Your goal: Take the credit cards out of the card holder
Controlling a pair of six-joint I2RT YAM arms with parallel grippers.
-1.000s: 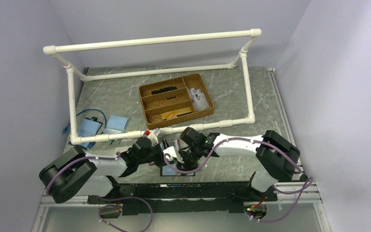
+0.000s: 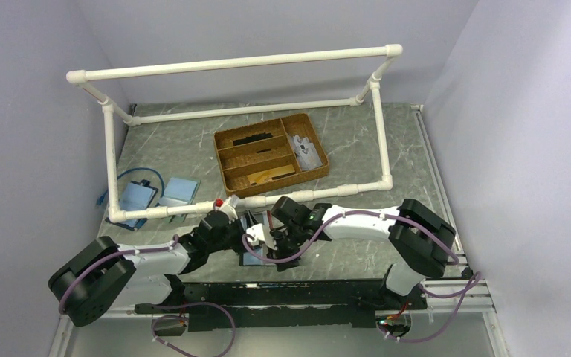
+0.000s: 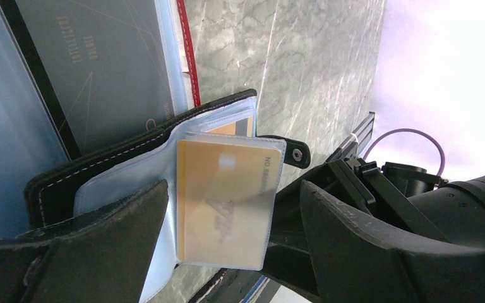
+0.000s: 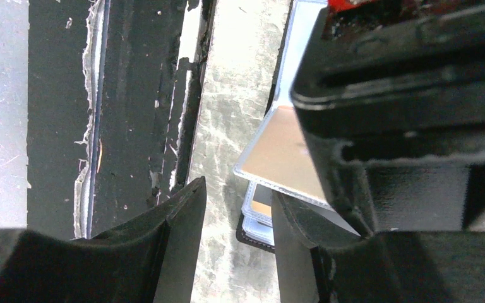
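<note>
A black card holder point(image 3: 57, 189) with pale blue sleeves lies at the front middle, partly under both arms in the top view. A tan credit card point(image 3: 224, 196) shows in a clear sleeve between the fingertips of my left gripper, which stands open around it; whether it touches cannot be seen. In the right wrist view the card sleeve's tan face point(image 4: 278, 151) tilts above my open right gripper, near the holder's lower edge. Part of the holder is hidden behind a large black gripper body.
A wicker tray point(image 2: 239, 155) sits behind a white pipe frame point(image 2: 342, 190). Other blue holders point(image 2: 178, 190) lie at the left. The table's front edge point(image 4: 139, 126) runs close by my right gripper.
The left arm has moved slightly toward the left, and the holder beneath the grippers has shifted slightly left. The right arm has shifted a little.
</note>
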